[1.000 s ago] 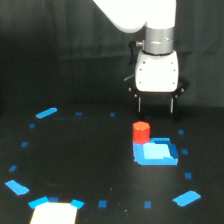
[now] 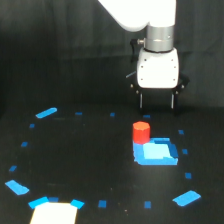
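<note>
A red block (image 2: 141,131) with an angular outline sits at the back left corner of a blue square piece (image 2: 172,151). Whether it rests on that piece or just behind it, I cannot tell. Within the blue square lies a pale blue-white patch (image 2: 155,151). My gripper (image 2: 158,105) hangs above and behind them, clear of both. Its dark fingers stand well apart, with nothing visible between them.
Blue tape strips and small squares mark the black table (image 2: 90,150). A pale yellow-white object (image 2: 53,213) is cut off by the bottom edge at the left. The table's middle and left are mostly clear.
My gripper has shifted slightly up and to the right in the view, its fingers still apart. The red block and the blue square have not visibly moved.
</note>
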